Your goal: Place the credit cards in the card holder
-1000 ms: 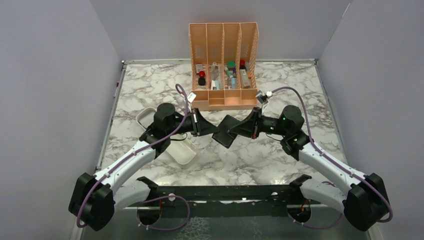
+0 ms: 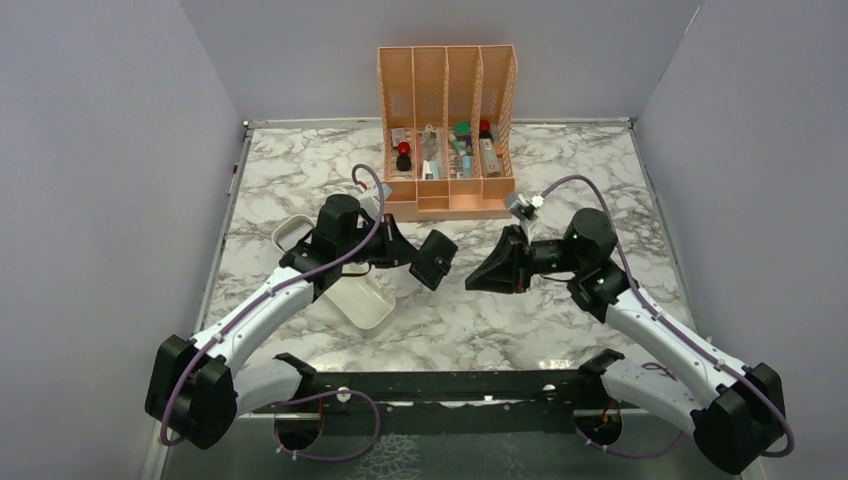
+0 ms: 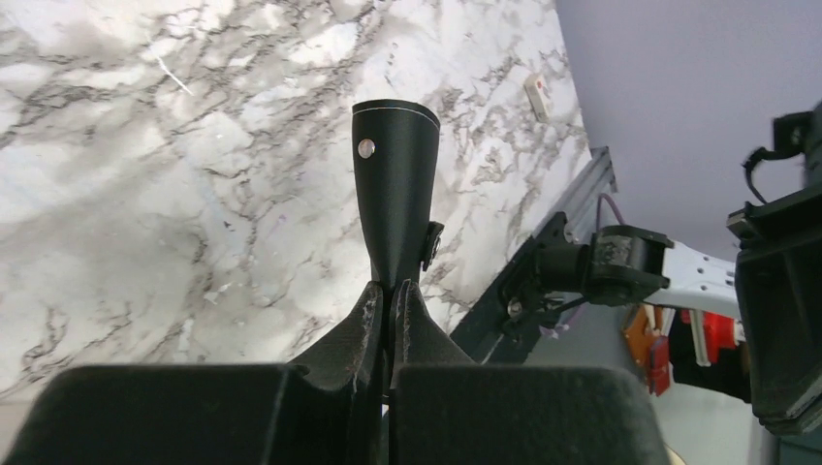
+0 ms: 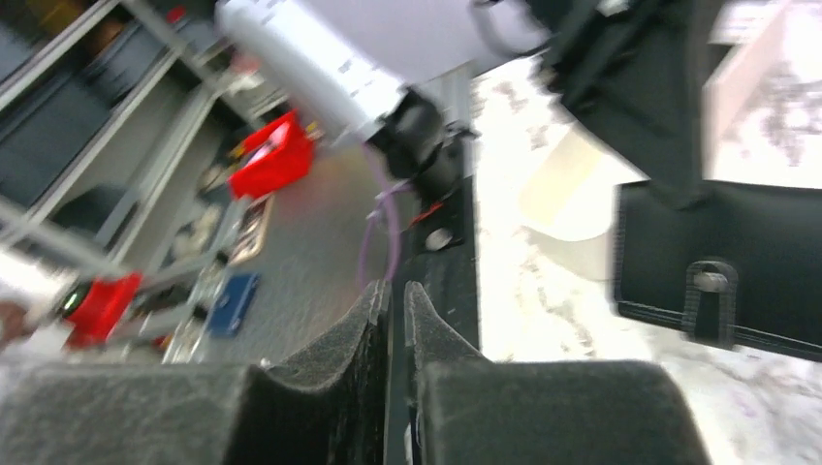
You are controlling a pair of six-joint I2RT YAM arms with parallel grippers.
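The black card holder (image 2: 435, 259) hangs above the middle of the table, gripped at one end. In the left wrist view my left gripper is shut on the holder (image 3: 397, 189), which bulges into a rounded shape and shows a metal snap. To its right, apart from it, is my right gripper (image 2: 470, 287); in the right wrist view a narrow gap lies between its fingertips, with nothing visible in it. That view shows the holder (image 4: 775, 266) off to the right, blurred. I cannot make out any credit cards.
An orange organizer (image 2: 450, 200) with several small items stands at the back. A cream tray (image 2: 372, 318) lies partly under the left arm. The marble table (image 2: 500, 335) is clear at front center and right.
The holder has come away from the right gripper and moved left with my left gripper, its tilt changed. Earlier it was between both grippers; the right one now sits apart, slightly lower in view.
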